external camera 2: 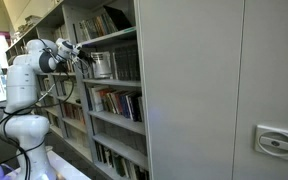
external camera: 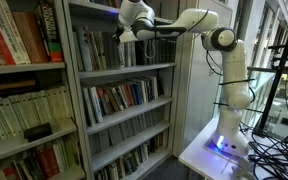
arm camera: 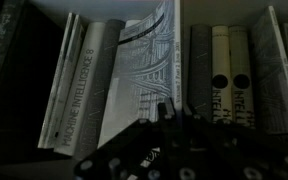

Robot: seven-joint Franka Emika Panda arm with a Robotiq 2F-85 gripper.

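A pale book (arm camera: pixel 142 75) with a blue-grey network picture on its cover is held out in front of the other books in the wrist view. My gripper is shut on this book near its lower spine edge; dark finger parts hide the contact. In exterior view 1 the gripper (external camera: pixel 125 36) is up at the upper shelves of the bookcase, small and hard to make out. Exterior view 2 shows the arm (external camera 2: pixel 59 50) reaching in from the left at the same height.
Beside the held book stand a grey "Machine Intelligence" volume (arm camera: pixel 88 90) on the left and cream volumes (arm camera: pixel 222 70) on the right. Lower shelves hold more books (external camera: pixel 124 97). A shelf upright (external camera: pixel 74 90) stands left of the gripper. A white table (external camera: pixel 206 158) lies below.
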